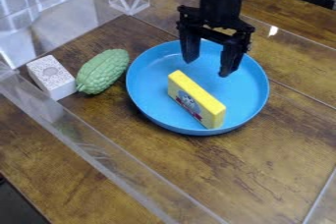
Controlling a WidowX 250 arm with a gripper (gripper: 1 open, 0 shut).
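A black gripper (210,48) hangs over the back of a blue plate (151,88), its two fingers apart with nothing seen between them. A yellow box (201,106) with a printed label lies on the front half of the plate, in front of the gripper and apart from it.
Left of the plate lie a green corn-shaped or gourd-like object (102,71) and a white block (51,78). The wooden table (223,174) is bare at the front and right. Transparent strips or edges cross the left and right sides.
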